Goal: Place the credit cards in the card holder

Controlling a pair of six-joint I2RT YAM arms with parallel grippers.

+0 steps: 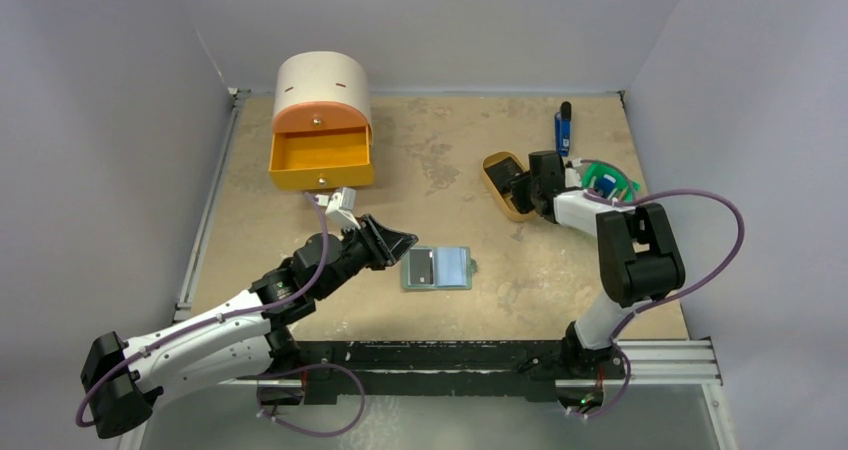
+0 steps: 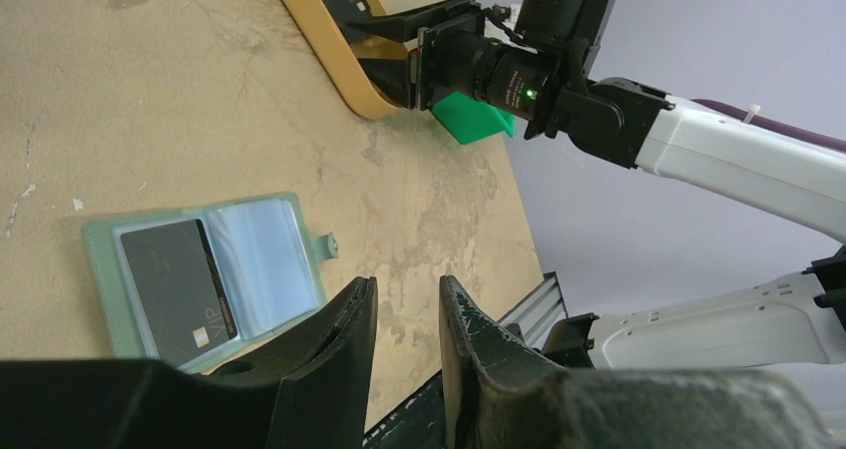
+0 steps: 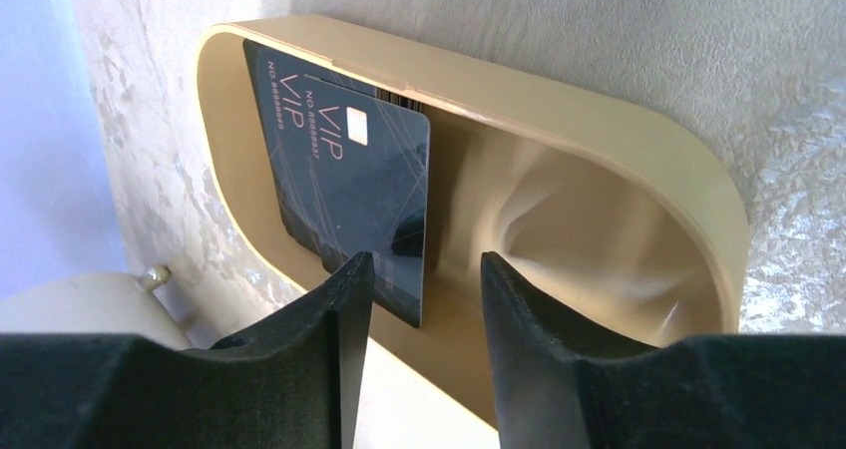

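Dark VIP credit cards (image 3: 344, 160) lie overlapped at one end of a tan oval tray (image 3: 599, 130). My right gripper is over that tray, fingers apart, with the edge of the uppermost card reaching in behind the left finger (image 3: 349, 309); nothing is visibly gripped. The card holder (image 2: 289, 205), green-edged, lies open and flat on the table, one dark card (image 2: 180, 289) in its left pocket and a clear bluish sleeve (image 2: 261, 264) on the right. Standing open and empty is my left gripper, beside the holder's left side; from above, it is at the holder's upper left (image 1: 400, 245).
A rounded cabinet with an open yellow drawer (image 1: 322, 175) stands at the back left. Behind the right arm are a blue tool (image 1: 563, 130) and a green container (image 1: 628, 185) with small items. The middle of the table has the open card holder on it.
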